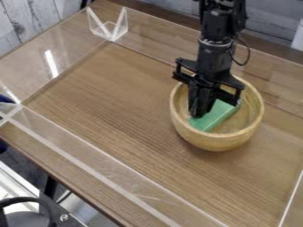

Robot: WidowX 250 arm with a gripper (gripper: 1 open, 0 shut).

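A round tan bowl point(240, 133) stands on the wooden table right of centre, with a green block point(214, 118) lying inside it. The black gripper point(194, 108) reaches down from the top of the view, its tips low over the left part of the bowl at the block's left side. The fingers are dark and small; whether anything is between them is hard to see.
The wooden table point(95, 115) is clear on the left and front. A clear angular piece point(109, 25) sits at the back left. A black object point(30, 215) shows at the lower left edge.
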